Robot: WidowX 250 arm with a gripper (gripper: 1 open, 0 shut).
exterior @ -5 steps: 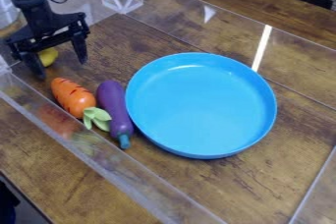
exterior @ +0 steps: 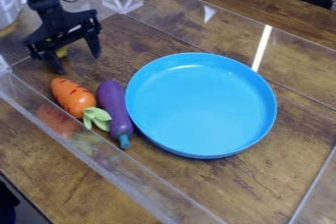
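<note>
The black gripper (exterior: pixel 73 51) is at the upper left with its fingers apart, over a small yellow object (exterior: pixel 58 54) that is mostly hidden by it. An orange carrot toy (exterior: pixel 74 96) with a pale green top lies below the gripper, beside a purple eggplant toy (exterior: pixel 113 107). A large blue round plate (exterior: pixel 199 105) fills the middle right.
Clear plastic walls edge the wooden work surface (exterior: pixel 250 164), with one running diagonally along the lower left. The wood above the plate and to its right is bare.
The gripper has shifted slightly up and to the right around the yellow object. The carrot, eggplant and plate look unmoved.
</note>
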